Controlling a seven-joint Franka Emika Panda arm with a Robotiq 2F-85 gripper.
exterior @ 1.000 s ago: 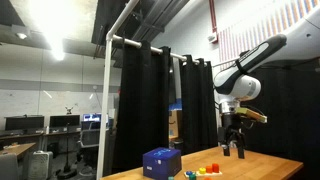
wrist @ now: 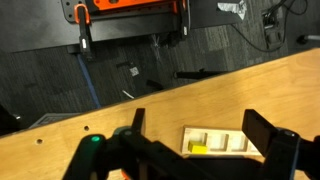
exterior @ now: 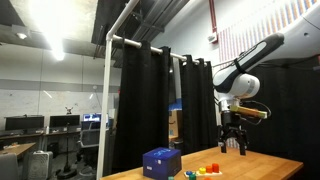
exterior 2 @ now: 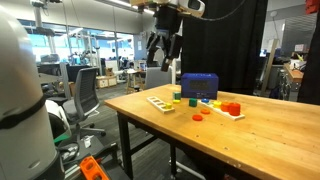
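High above the table, my gripper [exterior: 232, 148] stands open with nothing between its fingers; it also shows in the second exterior view [exterior 2: 158, 64]. In the wrist view the gripper has its two dark fingers wide apart. A pale wooden tray [wrist: 228, 137] lies below, partly hidden by the right finger, with a yellow block [wrist: 198, 150] in it. Farther along the table are a red block [exterior 2: 234, 108], a dark green block [exterior 2: 193, 103] and flat red pieces [exterior 2: 197, 117]. A blue box [exterior 2: 198, 86] stands behind them.
The wooden table [exterior 2: 250, 145] is largely bare towards its near right side. Its edge crosses the wrist view, with dark floor and a metal frame [wrist: 130, 30] beyond. Black curtains [exterior: 145, 105] hang behind the table.
The gripper has turned slightly and shifted a little in the first exterior view, its wrist now a little farther left and higher. The objects on the table look unmoved.
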